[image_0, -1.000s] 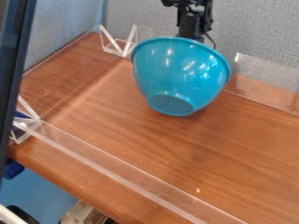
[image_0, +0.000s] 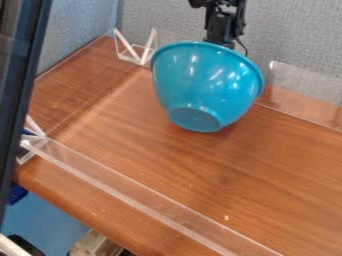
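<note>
A large blue plastic bowl (image_0: 205, 90) is tilted away from the camera, its underside showing, near the back of the wooden table (image_0: 187, 190). The black gripper (image_0: 222, 38) is at the top centre, directly behind the bowl, whose rim hides its fingertips. Whether it grips the rim cannot be told.
Clear plastic barriers (image_0: 147, 210) run along the table's front and back edges, with white brackets (image_0: 131, 50) at the back left and at the front left. A grey textured wall stands behind. Most of the tabletop is bare. A dark frame fills the left edge.
The bowl has shifted very slightly, a little upward in the view. The dark frame and the gripper have also moved a little to the right; otherwise the scene looks the same.
</note>
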